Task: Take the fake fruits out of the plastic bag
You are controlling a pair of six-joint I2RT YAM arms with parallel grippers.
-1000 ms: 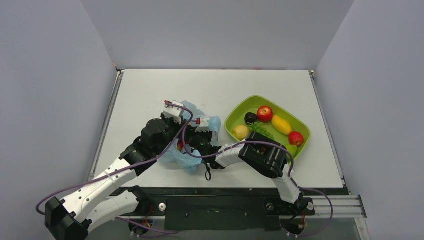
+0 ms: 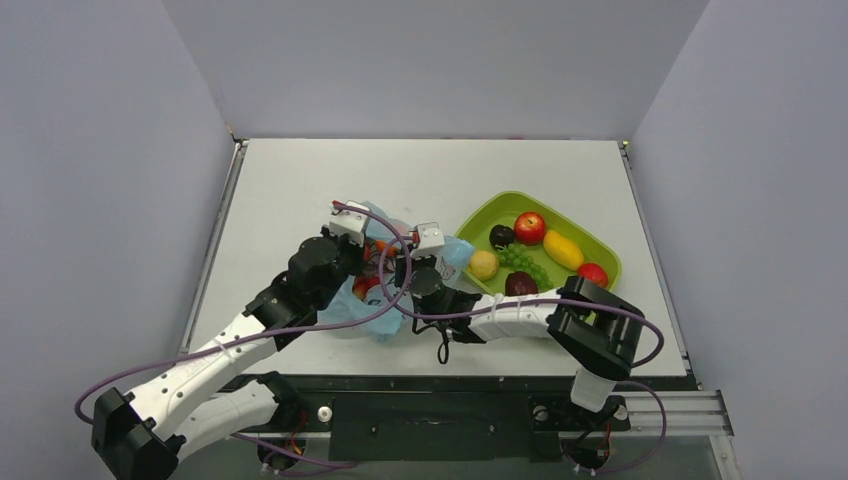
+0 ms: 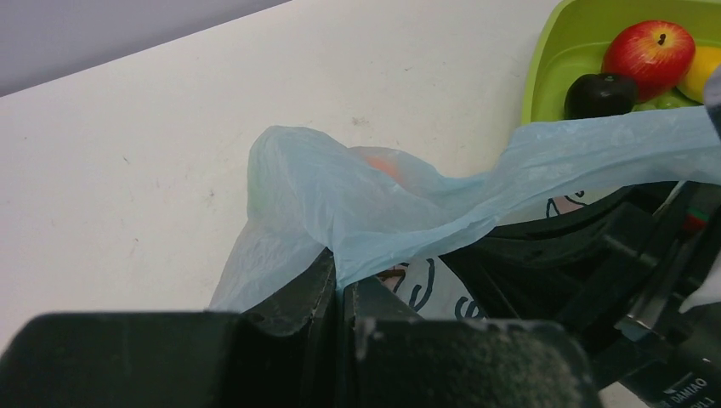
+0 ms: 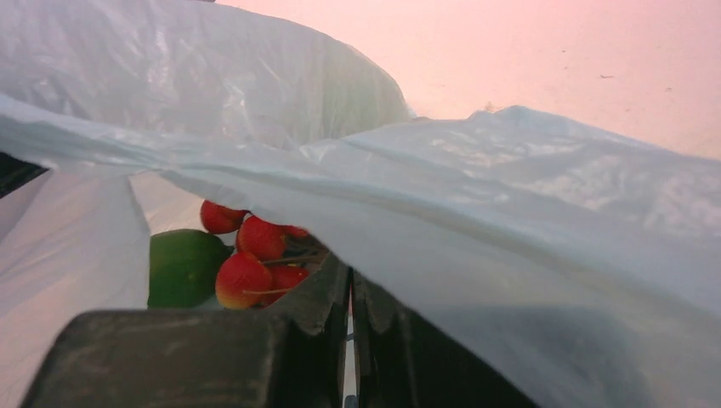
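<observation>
A light blue plastic bag point(image 2: 372, 315) lies crumpled at the table's centre beneath both arms. In the left wrist view my left gripper is shut on a gathered edge of the bag point(image 3: 408, 200). My right gripper is shut at the bag's opening, facing red round fruits point(image 4: 244, 276) with stems and a green fruit point(image 4: 187, 263) inside; whether anything thin is between its fingertips I cannot tell. The right arm partly hides the bag in the top view.
A green tray point(image 2: 600, 242) on the right holds a red apple point(image 2: 530, 227), a mango point(image 2: 563, 250), a lemon point(image 2: 483, 265), grapes and several other fruits. The table's back and left are clear. Purple cables loop over both arms.
My right arm and gripper have shifted right, with the wrist and elbow turned, and the bag's right part has spread rightward toward the tray. The left arm is nearly unmoved.
</observation>
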